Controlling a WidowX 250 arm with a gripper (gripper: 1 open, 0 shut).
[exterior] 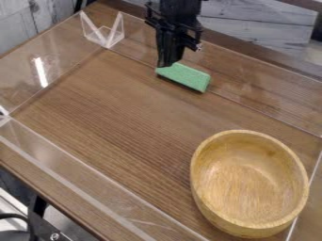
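Note:
A black gripper (161,58) reaches down from the top centre, its narrow fingertips shut and just above the far left end of a green rectangular block (184,78). The block lies on the wooden table (126,141), with nothing visible between the fingers. Whether the fingertips touch it is hard to tell.
A large pale yellow bowl (248,185) fills the lower right. A small clear plastic V-shaped piece (104,30) stands at the upper left. The middle of the table is clear.

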